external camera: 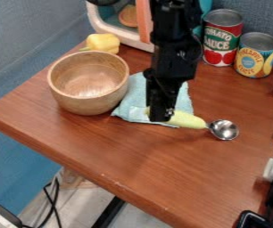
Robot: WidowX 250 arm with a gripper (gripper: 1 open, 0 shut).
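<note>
The black gripper (161, 112) points down over a light blue cloth (138, 101), at the handle of a scoop with a pale yellow-green grip (186, 120) and a metal head (224, 130). The handle lies along the cloth's front edge, its left end behind the fingertips; whether the fingers hold it is unclear. A wooden bowl (87, 82) sits to the left of the cloth.
A yellow object (103, 43) lies behind the bowl, beside a white toy appliance (127, 31). Two cans (220, 40) (256, 55) stand at back right; black equipment (270, 200) is at the right edge. The front table is clear.
</note>
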